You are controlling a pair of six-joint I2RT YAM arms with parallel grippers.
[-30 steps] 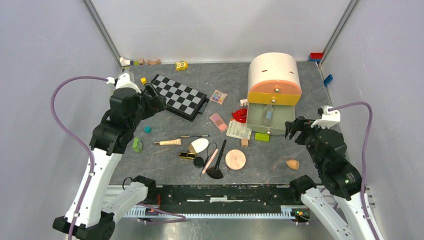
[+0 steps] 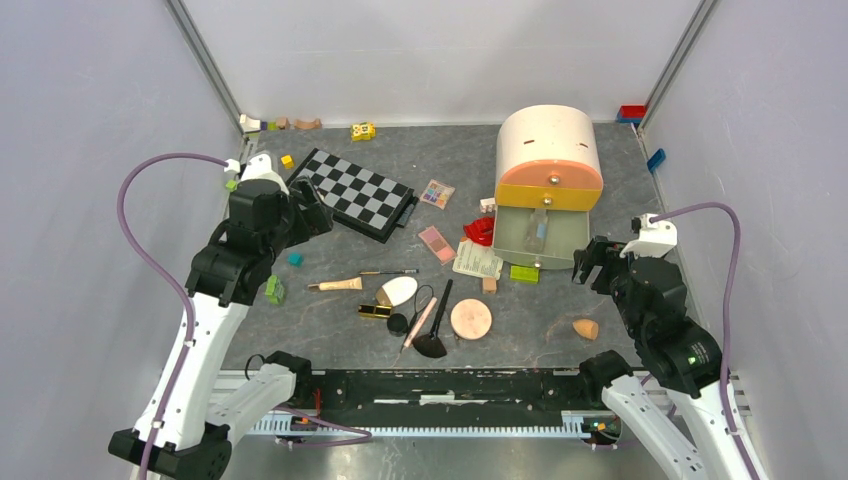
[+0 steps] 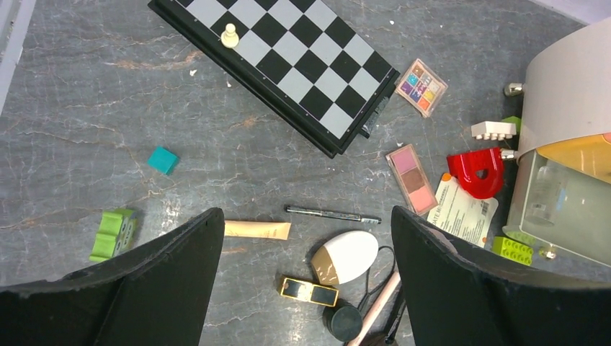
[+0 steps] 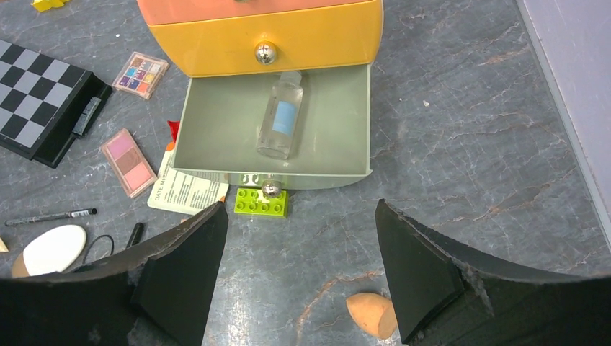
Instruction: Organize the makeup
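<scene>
A rounded organizer [image 2: 548, 150] stands at the back right, its lower green drawer [image 4: 335, 122] pulled out with a clear bottle [image 4: 281, 122] inside. Cosmetics lie loose left of it: pink palette [image 3: 413, 180], eyeshadow palette [image 3: 421, 86], tube [image 3: 256, 229], pencil [image 3: 331, 215], sponge [image 3: 349, 256], black brush [image 2: 432, 340] and round powder [image 2: 471, 318]. My left gripper hangs open above the left side, nothing between its fingers. My right gripper hangs open just right of and in front of the drawer, holding nothing.
A chessboard [image 2: 355, 190] lies back left. Toy blocks, a green brick [image 4: 261, 203], a red piece [image 3: 479, 169] and a card [image 3: 461, 213] are scattered about. The table right of the organizer is mostly clear.
My left arm has shifted slightly right and toward the front since a second ago; the right arm moved very slightly. The objects are unchanged.
</scene>
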